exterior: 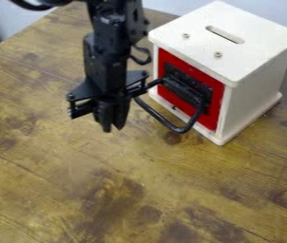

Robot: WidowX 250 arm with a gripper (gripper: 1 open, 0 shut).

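My gripper (109,116) hangs over the wooden table, fingers pointing down and shut, with nothing visible between them. It is left of a white wooden box (241,52), which has a slot in its top and a red front panel (206,118). A black handle-like bar (181,128) loops out from dark fittings on that panel, toward my gripper; whether the two touch is unclear.
The table (57,180) is clear to the left and in the foreground. A pale wall shows behind the table at the top edges of the view.
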